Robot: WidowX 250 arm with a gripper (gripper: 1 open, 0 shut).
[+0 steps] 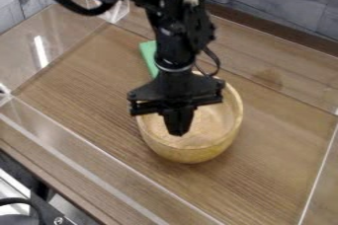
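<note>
A black robot gripper (176,115) hangs over a pale yellow bowl (199,148) in the middle of the camera view, its lower parts down at the bowl's upper and left part. Whether its fingers are open or shut is unclear, and the bowl's interior behind it is partly hidden. Behind the arm, a green object (149,53) lies on the wooden table, partly covered.
The wooden table (73,91) is clear to the left and to the right of the bowl. Grey panelled walls (278,27) border it at the back. A black cable (20,209) shows at the bottom left corner.
</note>
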